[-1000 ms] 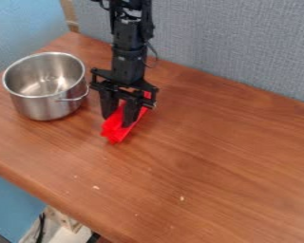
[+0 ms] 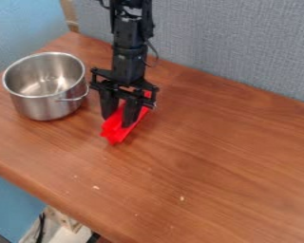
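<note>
My black gripper (image 2: 122,110) reaches down from the top of the camera view onto a red object (image 2: 117,133) lying on the wooden table (image 2: 218,161). The fingers are closed on it. The object looks flat and elongated, angled from lower left to upper right, and is partly hidden by the gripper. Just left of them stands a steel pot (image 2: 43,85) with handles.
The right half and front of the table are clear. A grey padded wall (image 2: 231,43) runs along the back. The table's left edge drops to a blue area with some cables at the lower left.
</note>
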